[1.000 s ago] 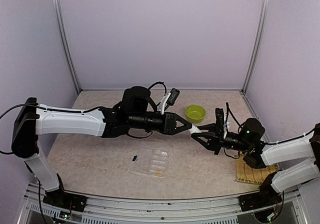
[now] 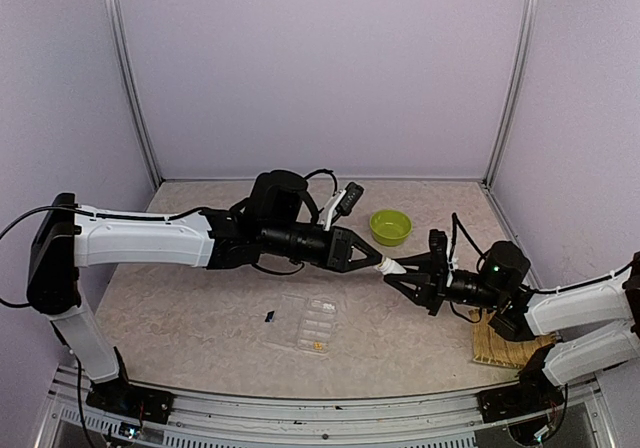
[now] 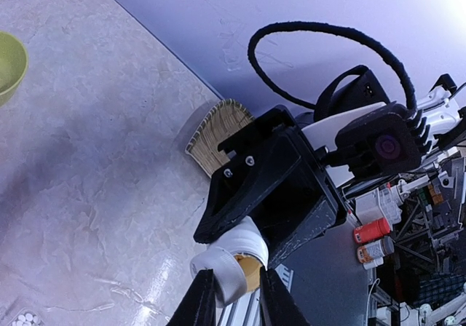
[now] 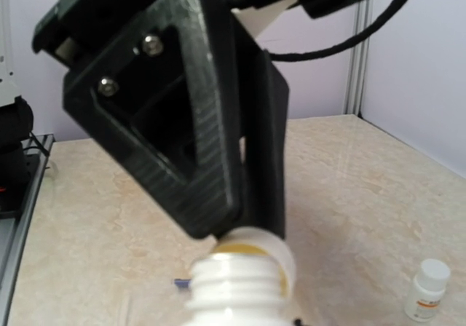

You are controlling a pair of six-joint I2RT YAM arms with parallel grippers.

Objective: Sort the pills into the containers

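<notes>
Over the table my two grippers meet tip to tip at a small white bottle and its cap. My left gripper is shut on the white cap (image 3: 222,271), its smooth side showing in the left wrist view. Facing it, my right gripper (image 2: 392,270) is shut on the white bottle (image 4: 239,293), whose ridged neck shows in the right wrist view. There the cap sits just beyond the neck, tilted off it, with yellow showing inside. A clear pill box (image 2: 318,323) lies open, white pills in its back compartment and yellow ones in the front.
A green bowl (image 2: 390,240) stands behind the grippers. One capped white bottle (image 4: 422,298) is upright on the table in the right wrist view. At the right lies a woven mat (image 2: 492,346), and a small dark blue piece (image 2: 270,316) rests by the box's lid.
My right gripper has sunk and turned slightly, and the white bottle piece between the grippers has tilted downward with it. The left arm has hardly moved.
</notes>
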